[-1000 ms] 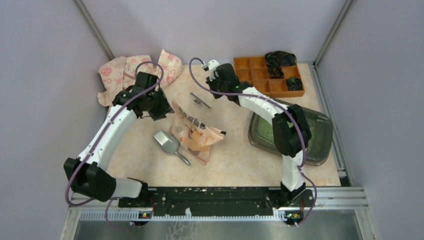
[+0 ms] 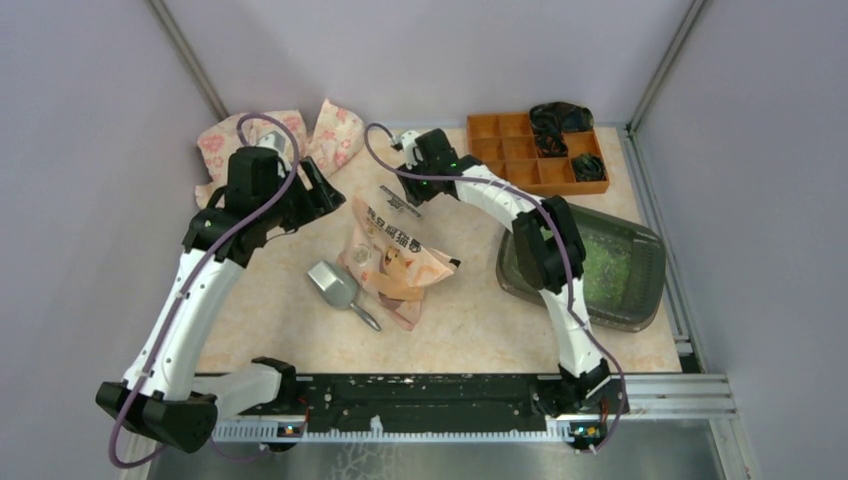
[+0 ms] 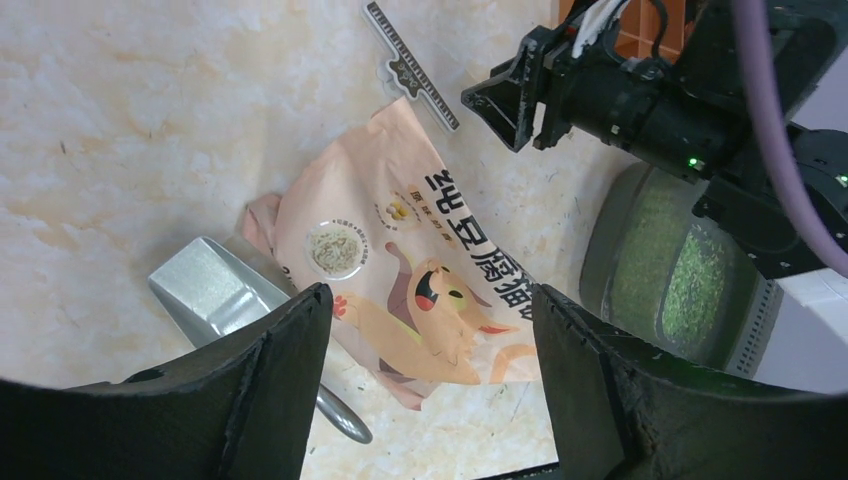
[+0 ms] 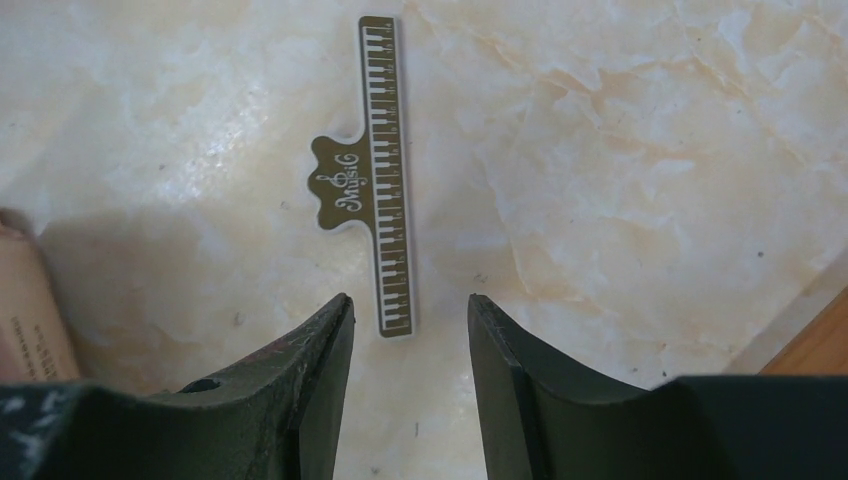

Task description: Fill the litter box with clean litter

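A crumpled pink bag with cat-litter printing [image 2: 395, 265] [image 3: 420, 290] lies mid-table. A metal scoop [image 2: 336, 287] [image 3: 215, 285] rests at its left, and the green litter box [image 2: 640, 285] [image 3: 625, 250] is at the right, partly under my right arm. My left gripper [image 2: 326, 197] hangs open above and left of the bag, empty. My right gripper [image 2: 410, 195] is over a flat piano-patterned "MusiC" piece [image 4: 388, 190] behind the bag, its fingers apart with nothing between them.
An orange compartment tray [image 2: 510, 150] with dark bundles stands at the back right. Pink floral cloths [image 2: 230, 150] lie at the back left. Bare table shows at the front and left.
My left gripper has moved back and up from the bag and opened wider. My right gripper has shifted left and forward, closer to the patterned piece.
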